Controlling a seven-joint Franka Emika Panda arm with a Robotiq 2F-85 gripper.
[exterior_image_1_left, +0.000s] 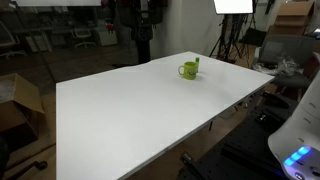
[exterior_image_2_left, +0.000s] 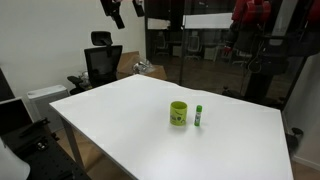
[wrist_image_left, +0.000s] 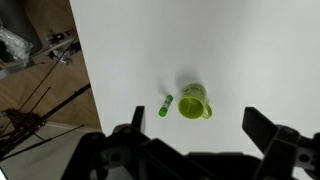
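Note:
A lime-green mug (wrist_image_left: 194, 102) stands upright on the white table, seen from above in the wrist view with its handle toward the lower right. Close beside it is a small green bottle or tube (wrist_image_left: 166, 105), which stands upright in exterior view 2 as a slim green cylinder (exterior_image_2_left: 198, 116) next to the mug (exterior_image_2_left: 178, 113). My gripper is open, its two dark fingers spread wide at the lower left and lower right of the wrist view. High above the table, its dark fingertips (exterior_image_2_left: 114, 14) hang at the top of exterior view 2. Nothing shows between them.
Most of the white table (exterior_image_1_left: 120, 110) is bare. Past its edge in the wrist view lie a dark tripod-like stand and floor clutter. A cardboard box (exterior_image_1_left: 18, 108) sits on the floor at the left, and an office chair (exterior_image_2_left: 102, 60) stands behind the table.

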